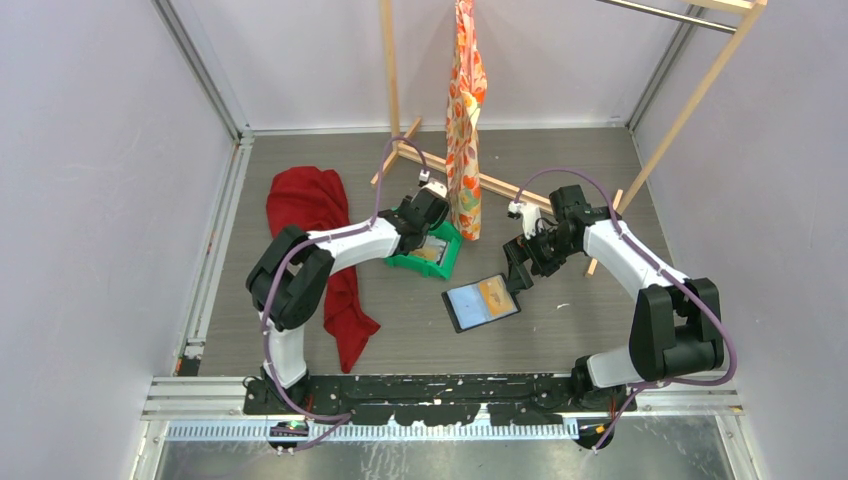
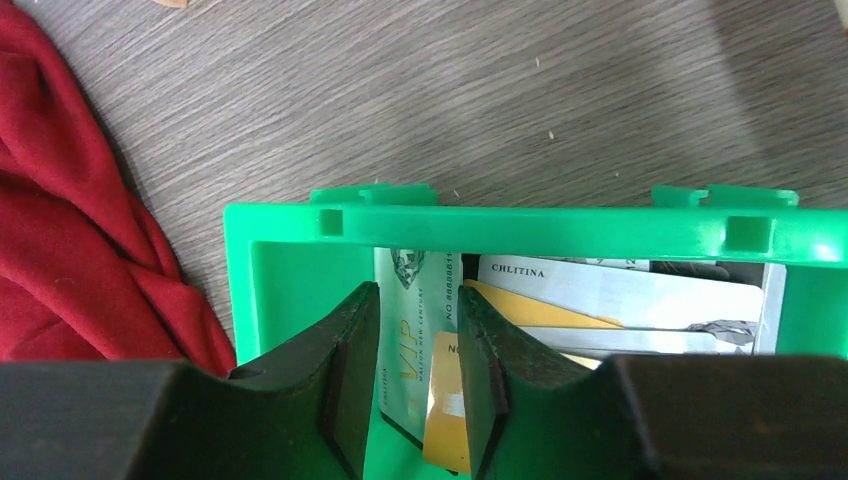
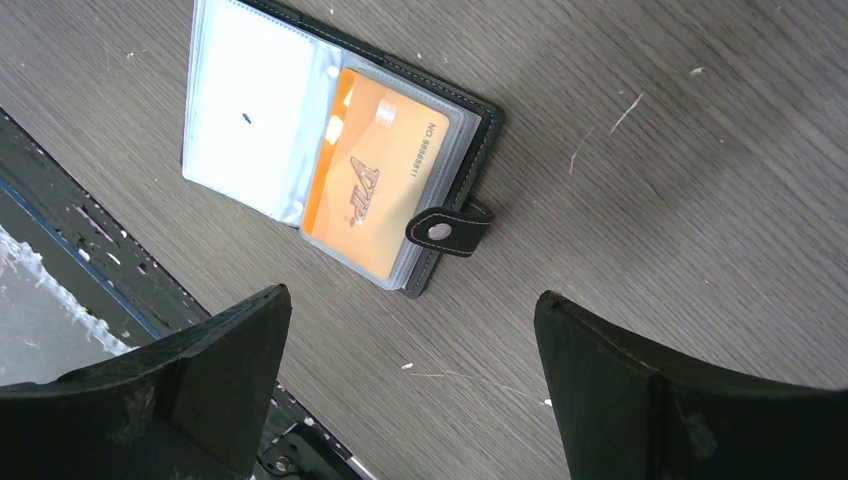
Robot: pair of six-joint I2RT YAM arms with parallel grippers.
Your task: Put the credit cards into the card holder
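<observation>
Inside the green basket (image 2: 540, 232) lie several cards: a silver VIP card (image 2: 405, 330), a gold card (image 2: 447, 400) overlapping it, and a white card (image 2: 620, 290) among others to the right. Over the silver card my left gripper stands part open; whether its fingertips touch a card I cannot tell. The black card holder (image 3: 490, 125) lies spread open on the table with clear sleeves, an orange VIP card (image 3: 385, 170) in its right-hand sleeve and its strap over that sleeve's edge. Close to the holder, my right gripper is open and empty.
A red cloth (image 1: 310, 200) lies left of the basket, partly under the left arm. Behind the basket hangs a patterned orange cloth (image 1: 464, 120) from a wooden frame (image 1: 500, 188). The table in front of the basket is clear except for the card holder.
</observation>
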